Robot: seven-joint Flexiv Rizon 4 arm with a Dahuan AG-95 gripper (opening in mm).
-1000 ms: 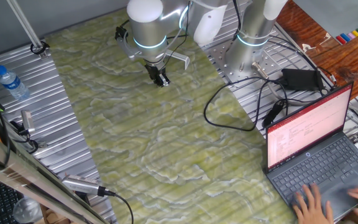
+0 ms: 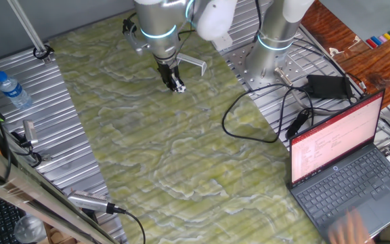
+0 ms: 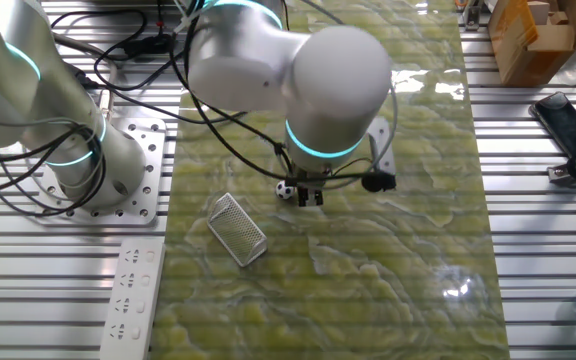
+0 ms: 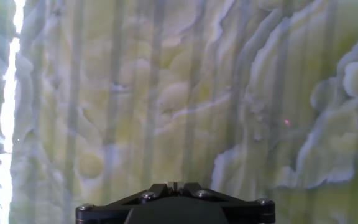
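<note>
My gripper shows at the bottom edge of the wrist view, its black fingers drawn together in the middle. A small pale patch shows at their tips; what it is cannot be made out. In exterior view 2, my gripper (image 3: 310, 197) points down over the green marbled sheet, and a small black-and-white ball (image 3: 285, 189) appears right beside its fingers. Whether they touch is unclear. A white mesh-faced block (image 3: 236, 230) lies to the left of the gripper there. From exterior view 1, white spots show by the tip of the gripper (image 2: 177, 89).
The green marbled sheet (image 2: 175, 163) is mostly bare. On the right stands an open laptop (image 2: 344, 169) with a blurred hand over it; a black cable (image 2: 239, 137) loops onto the sheet. A water bottle (image 2: 13, 90) stands at the left. A power strip (image 3: 131, 300) lies left of the sheet.
The upper arm has swung left and tilted, while the gripper's tip has shifted only slightly. More white shows by the tip now. The person's hands on the laptop have moved.
</note>
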